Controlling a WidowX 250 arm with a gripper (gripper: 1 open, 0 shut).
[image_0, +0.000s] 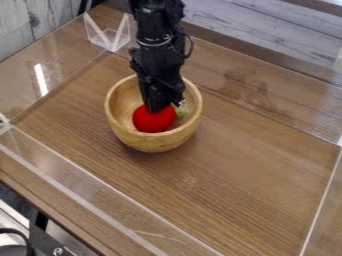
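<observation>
A light wooden bowl sits in the middle of the wooden table, holding a round red object and something pale green behind it. My black gripper points down into the bowl, its tip just over the red object. Its fingertips are dark and crowded together, so I cannot make out whether it is open or shut or whether it touches the red object.
The table is clear to the right and front of the bowl. Clear plastic pieces stand at the back left and at the left edge. Pale walls border the table at the back and left.
</observation>
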